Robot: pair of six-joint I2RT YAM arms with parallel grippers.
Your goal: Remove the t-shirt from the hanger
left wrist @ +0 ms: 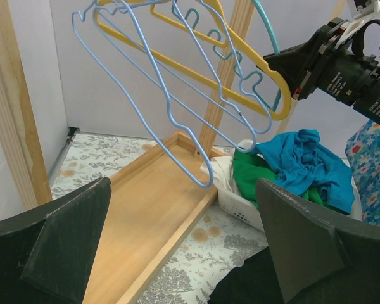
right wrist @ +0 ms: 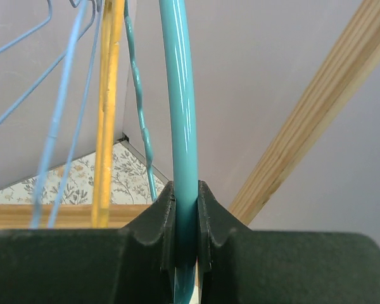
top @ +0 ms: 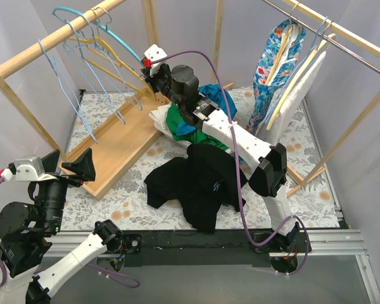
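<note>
My right gripper [top: 151,73] is raised at the left rail, its fingers around a teal hanger [right wrist: 182,126] among blue and yellow hangers [left wrist: 277,81]; how firmly they grip is unclear. My left gripper [top: 62,167] stands open at the lower left, nothing between its fingers. A black garment [top: 191,187] lies on the floor in the middle, and teal and green cloths [left wrist: 303,163] lie piled behind it. On the right rail hang a blue floral garment [top: 278,57] and a white one [top: 297,107].
A wooden tray [top: 123,149] sits under the left rail [top: 52,41]. Wooden uprights [top: 149,22] flank the hangers. Patterned floor [top: 105,215] is bare around the black garment.
</note>
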